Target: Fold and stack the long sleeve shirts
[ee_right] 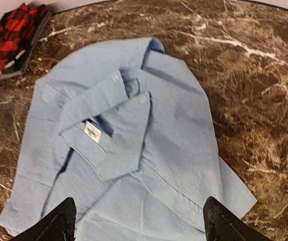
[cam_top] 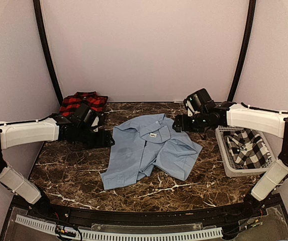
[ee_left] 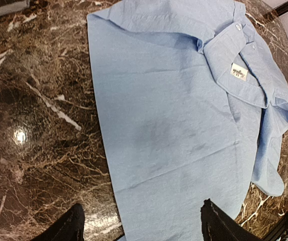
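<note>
A light blue long sleeve shirt (cam_top: 133, 150) lies loosely spread on the dark marbled table, collar and label toward the back, its right side bunched. In the left wrist view the shirt (ee_left: 169, 115) shows a fairly smooth left part and a bunched sleeve down the right side. My left gripper (cam_top: 108, 139) hovers by the shirt's left edge, fingers apart with nothing between them. Over the shirt's upper right side, my right gripper (cam_top: 178, 123) is open and empty. The right wrist view shows the collar and the right sleeve's folds in the shirt (ee_right: 179, 150).
A red and black checked shirt (cam_top: 76, 103) rests folded at the back left. On the right, a pale plastic basket (cam_top: 227, 161) holds a black and white checked shirt (cam_top: 248, 149). Bare table lies in front of the blue shirt and on its left.
</note>
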